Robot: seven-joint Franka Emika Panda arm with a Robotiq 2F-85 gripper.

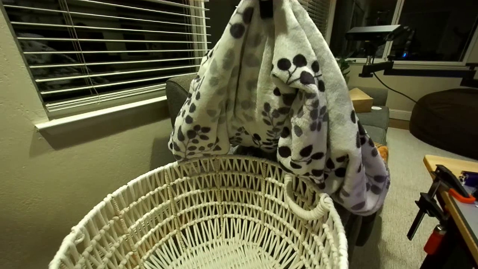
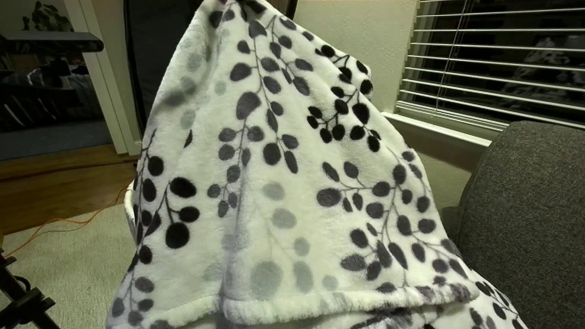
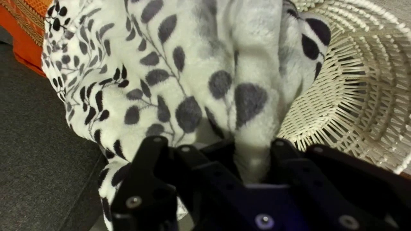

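Observation:
A fluffy white blanket with grey and black leaf print hangs from my gripper in a tall peak. In the wrist view my gripper is shut on a bunched fold of that blanket. Exterior view 1 shows only a dark bit of the gripper at the top edge. The blanket's lower folds hang at the far rim of a white woven basket, partly over its back edge. Inside, the visible basket floor is bare. In exterior view 2 the blanket fills the middle and hides most of the basket.
A grey sofa stands behind the basket, with an orange cloth on it. The windowed wall is close on the left. To the right, a table carries a clamp.

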